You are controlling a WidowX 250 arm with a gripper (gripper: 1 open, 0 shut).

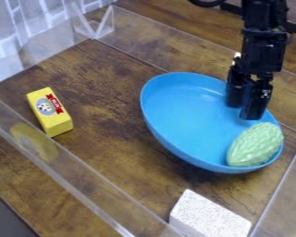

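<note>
My black gripper [250, 97] reaches down from the top right into the back right of a blue bowl [188, 120]; whether its fingers are open or shut is hard to tell. A pale green oval object [254, 143] with a textured surface lies in the front right of the bowl, apart from the gripper. A yellow box [49, 110] with a small printed label sits on the wooden table to the left of the bowl.
A white block [209, 218] lies at the front right, below the bowl. Clear plastic walls border the table at left, front and right. The wooden table [95, 69] is bare at the back left.
</note>
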